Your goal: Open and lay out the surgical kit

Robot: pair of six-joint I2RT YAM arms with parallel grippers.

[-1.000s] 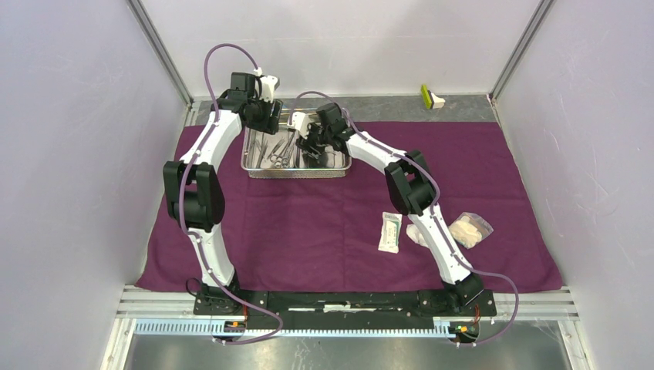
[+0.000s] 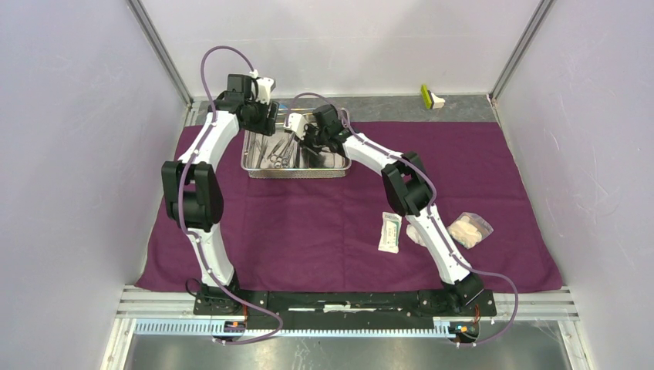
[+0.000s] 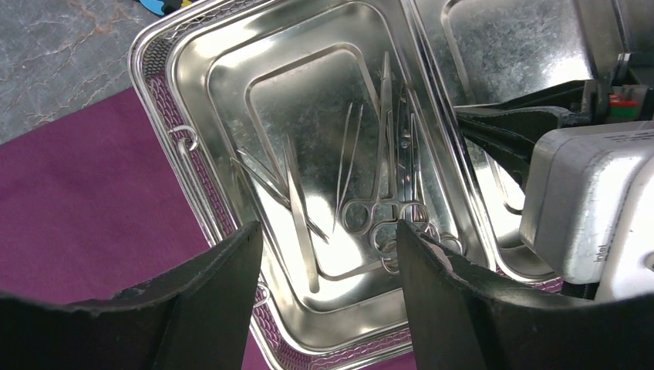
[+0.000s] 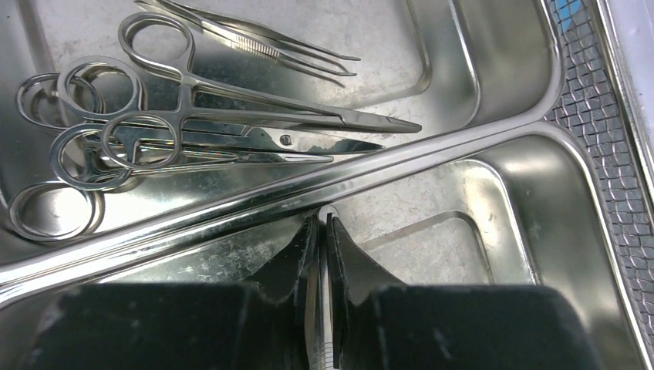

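A wire basket (image 2: 297, 173) holds steel trays at the back left. In the left wrist view, the left tray (image 3: 301, 69) has scissors (image 3: 379, 162), tweezers (image 3: 299, 216) and several other instruments. My left gripper hangs open above it, nothing between its fingers. In the right wrist view, my right gripper is down in the neighbouring tray (image 4: 416, 247), its fingertips close together around a slim steel instrument (image 4: 326, 270); whether it grips it firmly I cannot tell.
A paper packet (image 2: 390, 231) and a plastic bag (image 2: 468, 230) lie at the front right of the purple cloth. A green-and-white object (image 2: 432, 98) sits at the back right. The middle front of the cloth is clear.
My left arm has shifted very slightly at the basket. The right arm has barely moved.
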